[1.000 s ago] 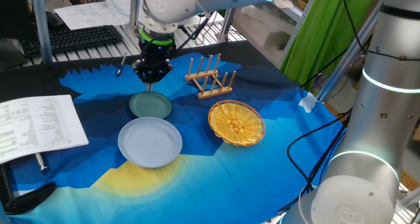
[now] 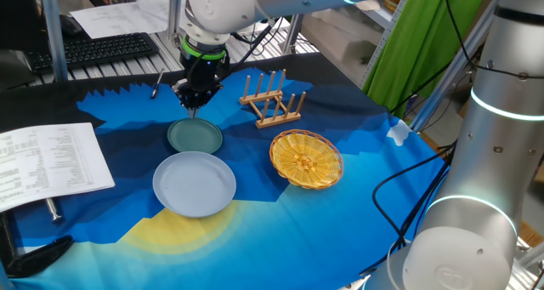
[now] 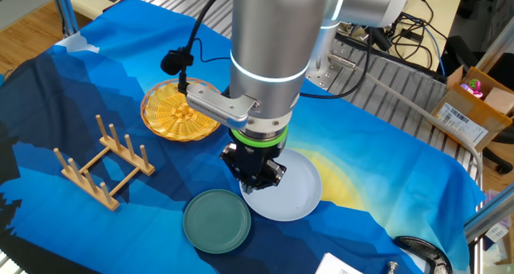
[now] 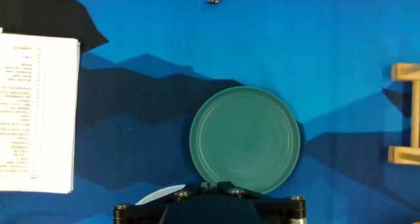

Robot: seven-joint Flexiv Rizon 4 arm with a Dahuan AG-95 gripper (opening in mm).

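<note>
The green plate [image 2: 195, 136] lies flat on the blue cloth, with the larger pale grey-blue plate [image 2: 195, 184] close by. In the wrist view the green plate [image 4: 245, 140] shows almost whole, while only a sliver of the pale plate [image 4: 159, 194] appears. My gripper [image 2: 194, 114] points down above the green plate's far edge. Its fingertips meet at the bottom of the wrist view, shut, and nothing shows between them. A wooden dish rack [image 2: 273, 99] and a round yellow wicker basket [image 2: 306, 159] stand empty. In exterior view 2 my gripper [image 3: 247, 190] covers part of the pale plate [image 3: 293, 200].
A stack of printed paper [image 2: 53, 168] lies at the left of exterior view 1, beside a black clamp [image 2: 34, 258]. A pen-like object [image 2: 157, 84] rests near the far edge. Open cloth [image 2: 289, 239] stretches in front of the basket.
My gripper has shifted very slightly downward and to the right in exterior view 1. Plates, rack and basket stay where they were.
</note>
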